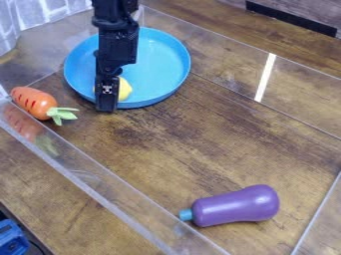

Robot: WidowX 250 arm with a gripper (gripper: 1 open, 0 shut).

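Note:
The black gripper (110,85) points down into a blue bowl (163,70) at the upper left, open, its fingers by a small yellow object (123,92) that it partly hides. An orange toy carrot (35,101) with green leaves lies left of the bowl. A purple toy eggplant (237,204) lies at the lower right.
The wooden surface (200,139) is clear between bowl and eggplant. Clear panel edges run along the left and right, and a blue item (11,239) is at the bottom-left corner.

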